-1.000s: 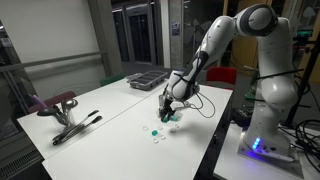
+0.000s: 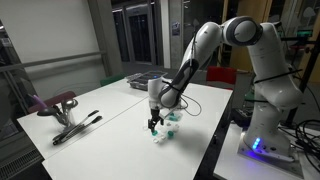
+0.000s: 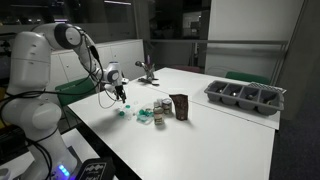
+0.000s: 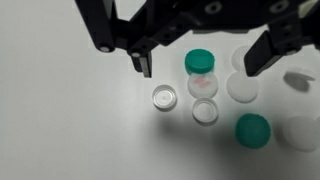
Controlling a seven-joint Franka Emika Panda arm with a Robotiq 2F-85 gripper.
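Note:
Several small round caps lie loose on the white table. In the wrist view there are a green cap (image 4: 199,62), a whitish cap (image 4: 201,86) touching it, two clear ring-like caps, one of them a clear cap (image 4: 164,97) on the left, and a second green cap (image 4: 252,130). More white lids (image 4: 300,132) lie to the right. My gripper is open above the caps, its fingers wide apart with nothing held. Exterior view 1 has the gripper (image 2: 158,121) pointing down over the cap group, close above the table.
A holder with utensils (image 2: 67,120) stands at the left. To the right of the caps are jars (image 3: 158,116) and a dark brown bag (image 3: 180,106). A grey compartment tray (image 3: 243,96) sits at the far side. The table's front right in exterior view 2 is clear.
The gripper now covers part of the caps that showed before.

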